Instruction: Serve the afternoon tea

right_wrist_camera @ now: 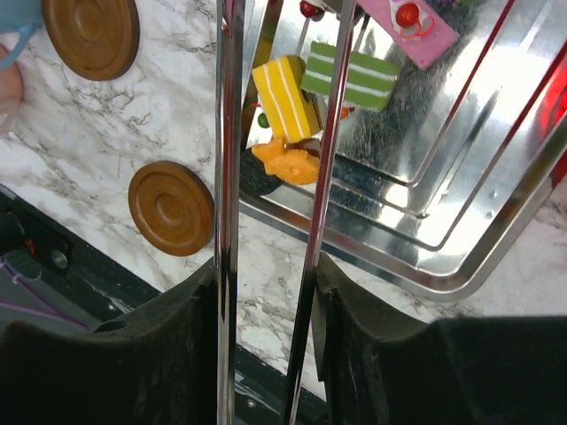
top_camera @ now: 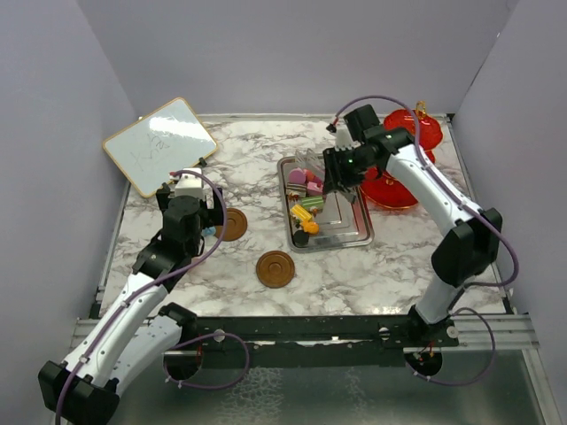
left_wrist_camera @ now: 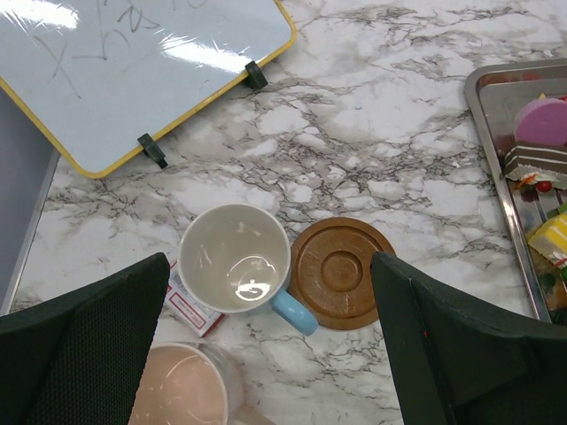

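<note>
My right gripper is shut on metal tongs (right_wrist_camera: 228, 142), whose two long arms reach over the silver tray (top_camera: 332, 245). In the right wrist view a yellow cake slice (right_wrist_camera: 285, 99), a green striped slice (right_wrist_camera: 352, 77) and an orange piece (right_wrist_camera: 290, 163) lie in the tray near the tong arms. A pink piece (right_wrist_camera: 416, 31) lies beyond; the tong tips are cut off at the top. Over at the left, my left gripper stands open above a white cup (left_wrist_camera: 235, 226) with a blue handle. A pinkish cup (left_wrist_camera: 182, 390) is partly visible below it.
Brown coasters (top_camera: 275, 269) lie on the marble table, one beside (left_wrist_camera: 306, 266) the white cup. A red tiered stand (top_camera: 427, 133) rises at the back right, partly behind my right arm. At the back left leans a whiteboard (top_camera: 159, 146). The table's front right is clear.
</note>
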